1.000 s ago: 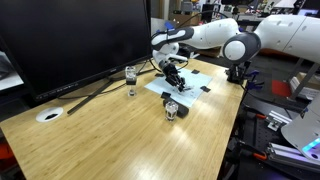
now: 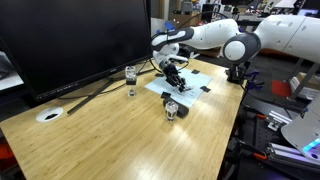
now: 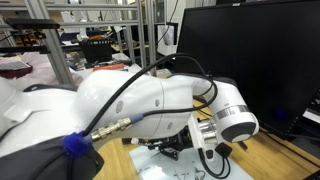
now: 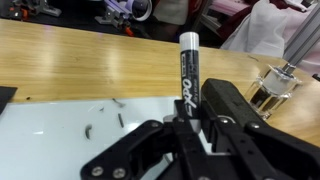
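An Expo marker [image 4: 190, 75] with a white upper end and white lettering on a black label stands nearly upright in the wrist view. My gripper is shut on its lower part, and the dark fingers hide the marker's bottom end. Beneath it lies a white board or sheet [image 4: 50, 140] with a few short dark marks. In exterior view 1 the gripper [image 2: 181, 84] is low over the same white sheet [image 2: 213, 82]; whether the marker touches it cannot be made out.
A black block [image 2: 178, 106] lies at the sheet's near-left edge, with a light cup [image 2: 171, 112] close by. Another cup [image 2: 130, 78] stands before the large black monitor [image 2: 85, 45]. The wooden table [image 2: 90, 140] is clear at front left.
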